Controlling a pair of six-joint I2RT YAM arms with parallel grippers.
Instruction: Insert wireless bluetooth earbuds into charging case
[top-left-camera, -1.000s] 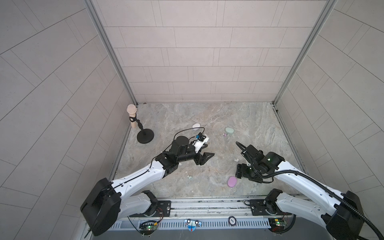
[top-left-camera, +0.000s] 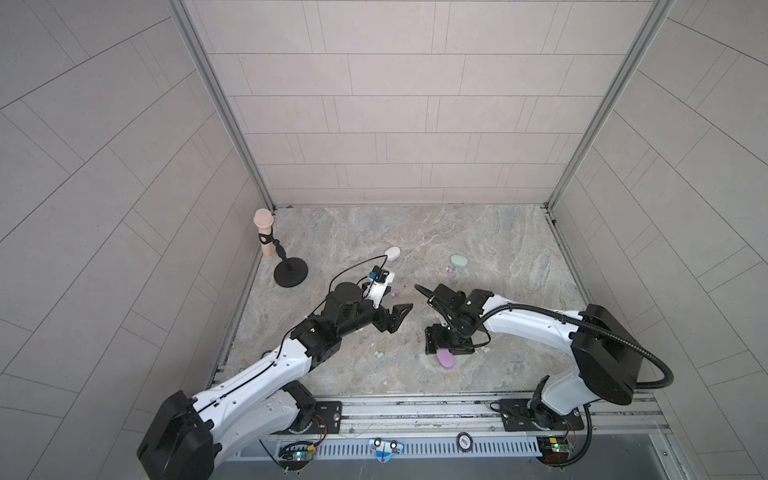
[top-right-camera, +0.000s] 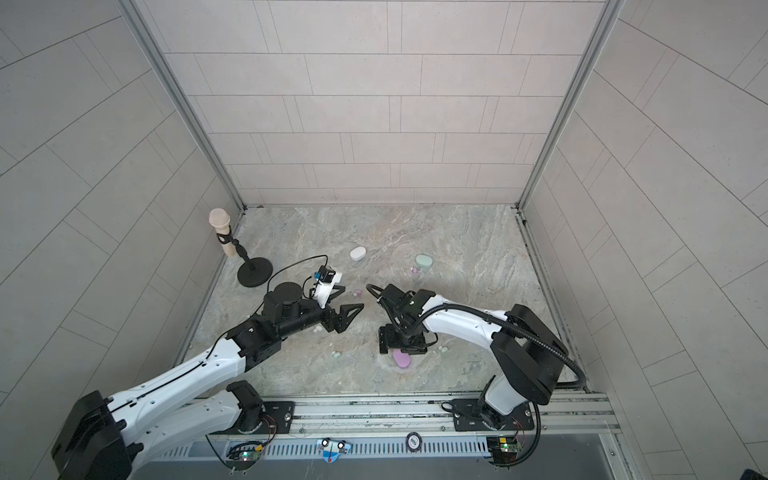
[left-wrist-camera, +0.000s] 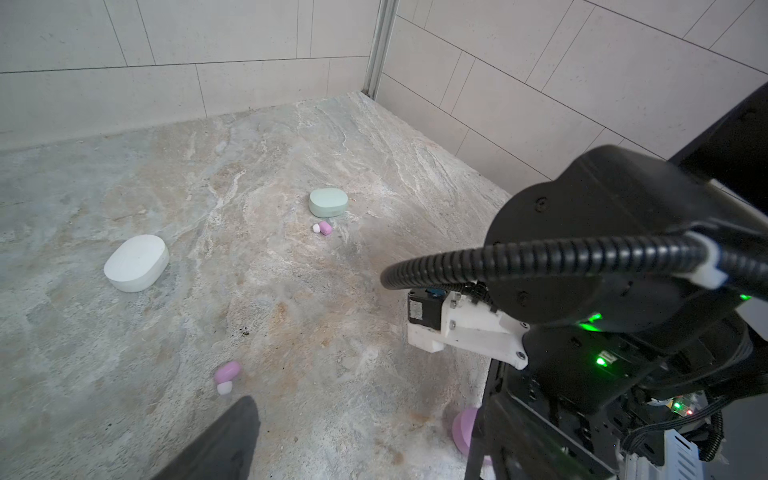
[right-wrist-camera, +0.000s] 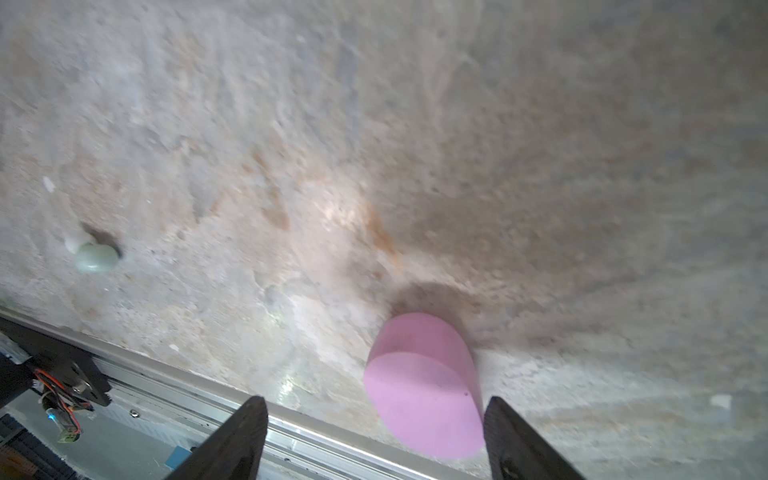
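The pink charging case (right-wrist-camera: 424, 384) lies between the fingers of my right gripper, against or very near one finger (right-wrist-camera: 512, 436); a gap is left on the other side. That gripper is part open, low over the front of the table. A white case (left-wrist-camera: 136, 262) and a mint case (left-wrist-camera: 328, 201) lie farther back. One pink-and-white earbud (left-wrist-camera: 322, 229) is beside the mint case; another pink earbud (left-wrist-camera: 227, 372) lies nearer. A mint earbud (right-wrist-camera: 97, 257) rests near the front edge. Above the table, my left gripper (top-left-camera: 397, 317) is open and empty.
A black round stand (top-left-camera: 290, 272) with a pale upright piece is at the back left. The metal rail (top-left-camera: 416, 406) borders the table's front. Bare stone surface (top-left-camera: 512, 240) stretches across the back right.
My right gripper has swung left over the pink case, which has shifted left and slightly back. My left arm has drawn back a little to the left.
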